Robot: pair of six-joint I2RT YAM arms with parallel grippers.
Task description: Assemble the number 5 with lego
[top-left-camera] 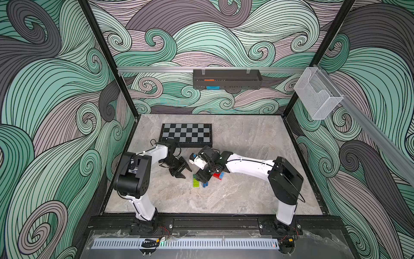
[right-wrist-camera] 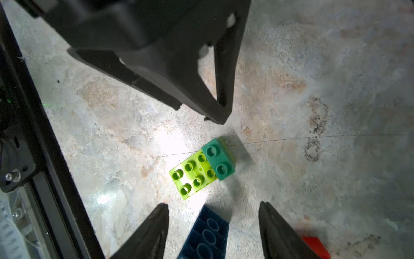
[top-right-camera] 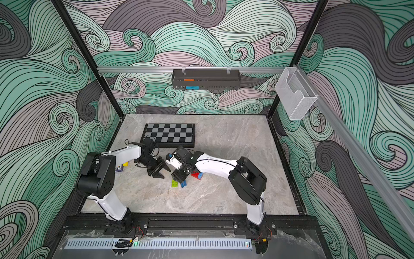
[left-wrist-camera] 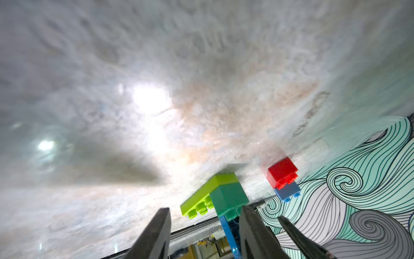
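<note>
A lime green brick [right-wrist-camera: 189,172] lies on the table with a teal brick [right-wrist-camera: 219,159] across its far end. In the right wrist view a dark blue brick [right-wrist-camera: 207,235] lies apart from it, nearer the camera. A red brick [left-wrist-camera: 282,170] adjoins a blue brick [left-wrist-camera: 288,190] farther right in the left wrist view. My left gripper is open, left of the green pair, with no brick held. My right gripper stands open above the bricks, the dark blue one in line between its fingers but lower; it partly hides them from above.
A black and grey checkered board [top-left-camera: 186,133] lies behind the left arm. Yellow and purple pieces [top-right-camera: 119,168] lie partly hidden by that arm. The table's right side [top-left-camera: 267,142] is free. Both grippers are close together.
</note>
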